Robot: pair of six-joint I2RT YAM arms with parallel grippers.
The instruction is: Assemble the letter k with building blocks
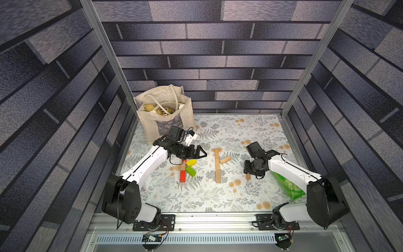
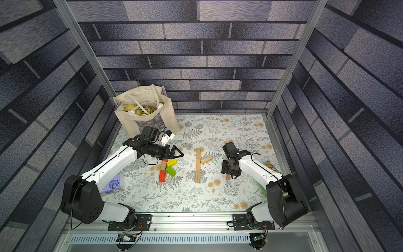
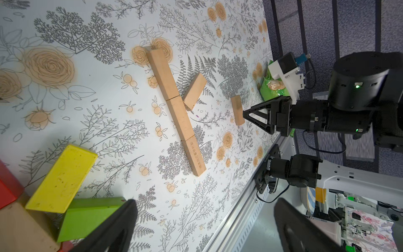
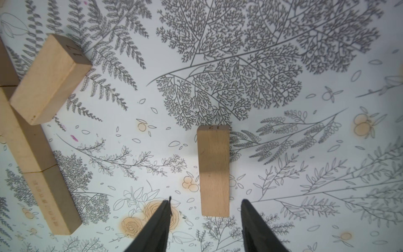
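Note:
Several plain wooden blocks lie end to end as a straight column [image 1: 217,168] on the table's middle. A slanted wooden block [image 3: 195,91] lies against or close to the column's right side. Farther right, one loose wooden block [image 4: 214,172] lies flat, lined up between the fingers of my right gripper as that camera sees it; the gripper is apart from it, fingers partly open. My left gripper [image 1: 200,152] stands open and empty above the left side, beyond a coloured cluster: a red block [image 1: 182,176], a yellow block [image 3: 63,178] and a green block [image 3: 88,214].
A cloth bag [image 1: 163,117] stands at the back left. A green bag [image 1: 289,187] lies near the right arm, and a purple box [image 2: 112,184] sits at the left edge, partly behind the left arm. Free table lies in front of and behind the column.

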